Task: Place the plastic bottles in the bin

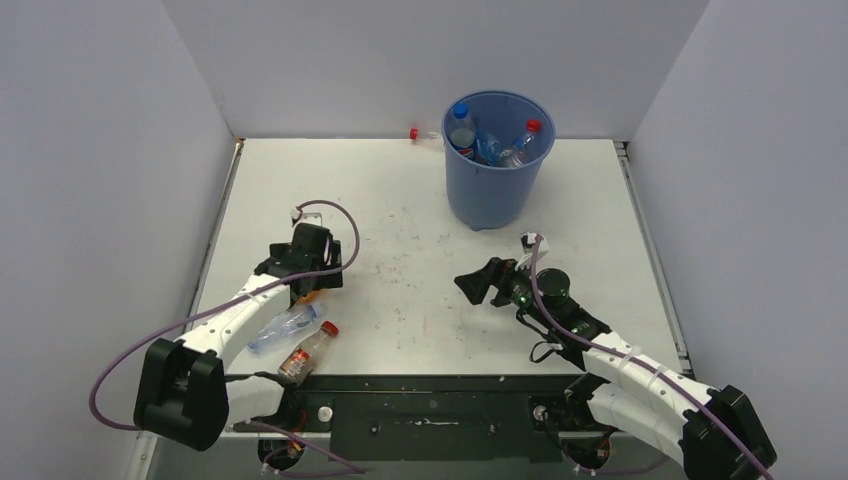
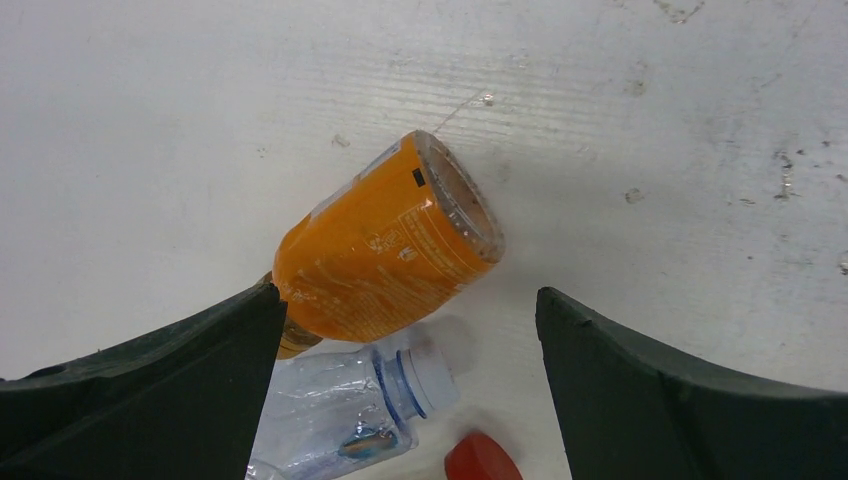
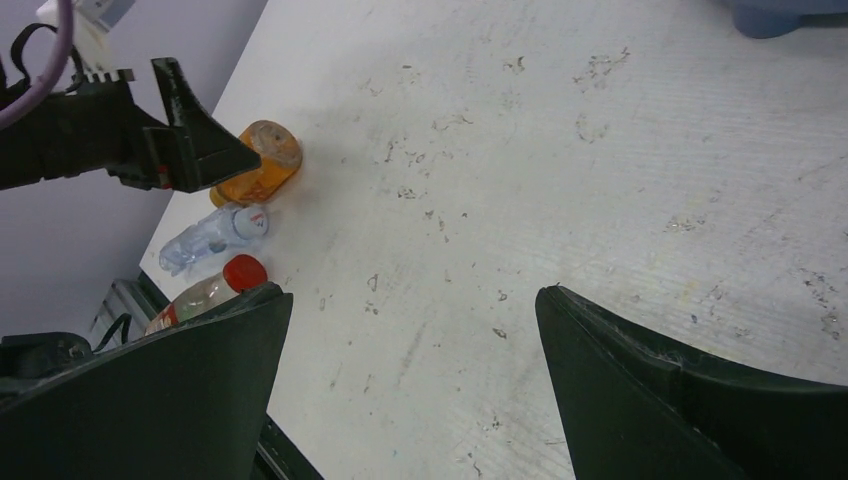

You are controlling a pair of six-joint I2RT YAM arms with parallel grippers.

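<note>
In the left wrist view an orange bottle [image 2: 385, 245] lies on its side, its base pointing up and right. My left gripper is open above it, nothing held. Beside the orange bottle lie a clear bottle with a white cap [image 2: 335, 405] and a red-capped bottle [image 1: 308, 355]. My right gripper is open and empty over the middle right of the table, well away from these bottles. The blue bin [image 1: 485, 195] stands at the back right, with a blue-capped bottle [image 1: 461, 128] and a red-capped one [image 1: 530, 140] among the bottles inside.
Another clear bottle with a red cap [image 1: 425, 134] lies at the back edge, partly hidden behind the bin. Grey walls enclose the table [image 1: 400, 270] at the back and both sides. Its middle is bare.
</note>
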